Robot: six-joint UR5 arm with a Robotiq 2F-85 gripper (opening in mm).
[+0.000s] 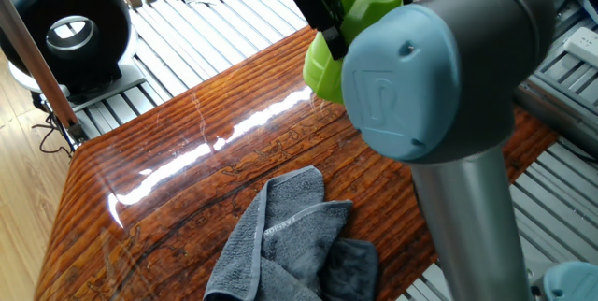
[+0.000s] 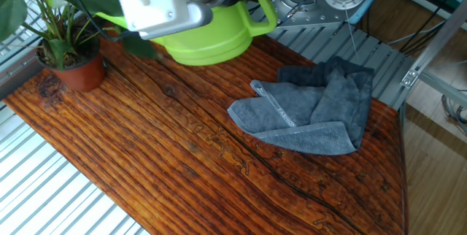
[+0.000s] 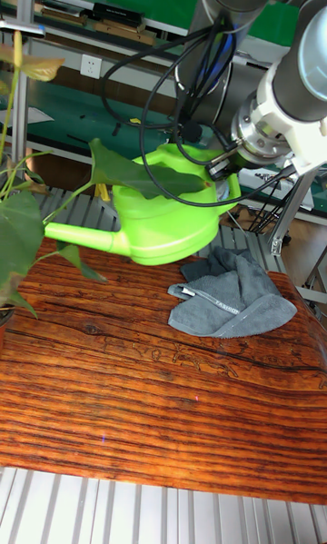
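A bright green watering can [image 3: 169,224] hangs above the wooden table [image 3: 145,399], its spout [image 3: 83,238] pointing left toward the potted plant. My gripper [image 3: 224,168] is shut on the can at its upper right side; a leaf, cables and the arm partly cover the grip. From the opposite side, the can [image 2: 208,41] shows its base and a loop handle [image 2: 260,22] below the arm. In exterior view 1 the arm's big joint hides much of the can [image 1: 322,67], which looks tilted there.
A plant in a brown pot [image 2: 82,74] stands at the table's corner, its leaves reaching across the can in exterior view 3. A crumpled grey towel [image 2: 306,114] lies on the table. A black ring-shaped device [image 1: 70,35] stands beyond one edge. Much of the tabletop is bare.
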